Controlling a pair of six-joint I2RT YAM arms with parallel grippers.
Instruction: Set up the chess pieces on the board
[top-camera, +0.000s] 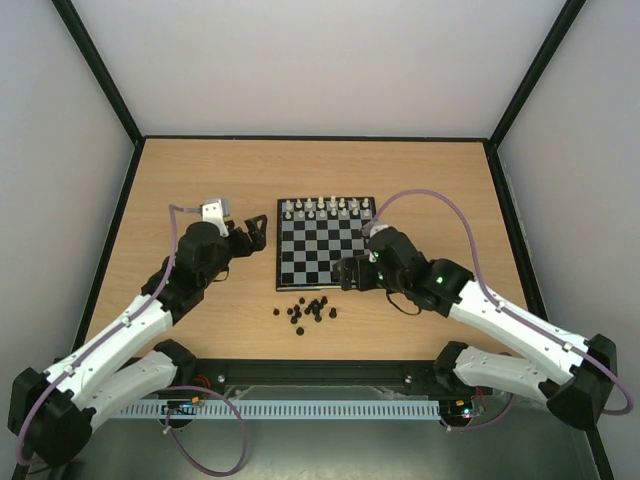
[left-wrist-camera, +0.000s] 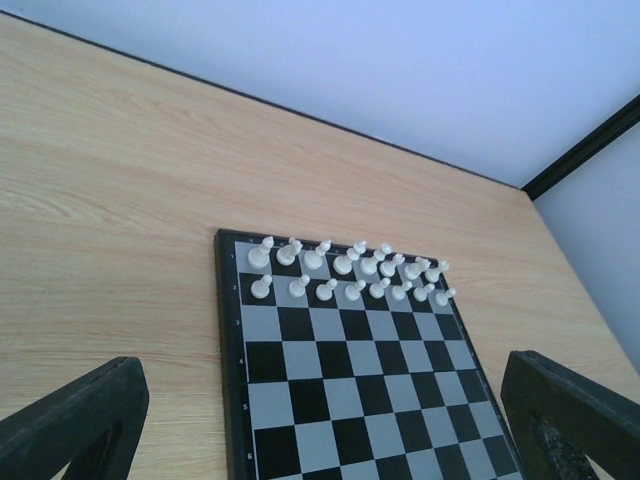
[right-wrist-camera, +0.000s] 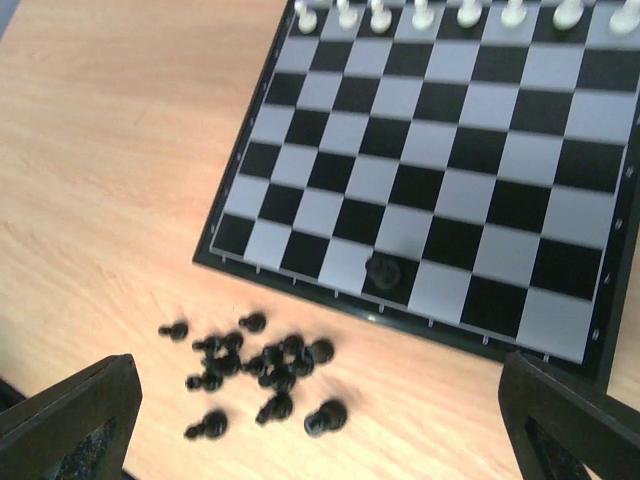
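The chessboard (top-camera: 306, 247) lies in the middle of the table, with two rows of white pieces (left-wrist-camera: 346, 261) standing along its far edge. One black piece (right-wrist-camera: 382, 271) stands on the board's near row, around the middle of that row. Loose black pieces (right-wrist-camera: 277, 368) lie scattered on the wood in front of the board. My right gripper, over the board's near right part in the top view, is open and empty. To the left of the board my left gripper (top-camera: 259, 232) is held open, nothing between its fingers.
Bare table (top-camera: 200, 165) surrounds the board on the far side and at both sides. A dark rail (top-camera: 320, 370) runs along the table's front edge. Walls close off the back and sides.
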